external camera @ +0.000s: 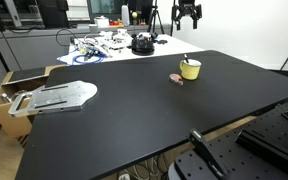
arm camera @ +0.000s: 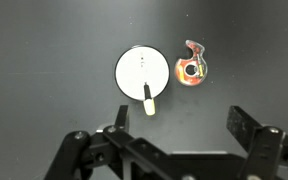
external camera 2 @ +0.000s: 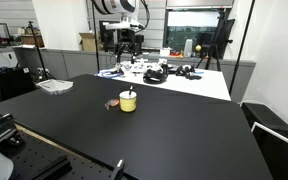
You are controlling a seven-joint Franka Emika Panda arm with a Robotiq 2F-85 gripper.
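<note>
A yellow mug (external camera: 190, 69) with a white inside stands upright on the black table, and a thin dark-handled utensil (arm camera: 148, 99) with a pale end leans out over its rim. Close beside the mug lies a small red-and-clear tape dispenser (arm camera: 191, 65). High above the table hangs my gripper (external camera: 187, 17), apart from everything; in the wrist view its fingers (arm camera: 123, 119) are wide apart with nothing held. From exterior view 2 the gripper (external camera 2: 127, 53) shows above and behind the yellow mug (external camera 2: 128, 102). The utensil's lower end inside the mug is hard to make out.
A silver-grey perforated metal plate (external camera: 62, 96) rests at the table's left side, next to a wooden drawer unit (external camera: 14, 110). Behind the table is a white surface (external camera: 119, 45) cluttered with cables and tools. Much of the black tabletop (external camera 2: 194, 125) is bare.
</note>
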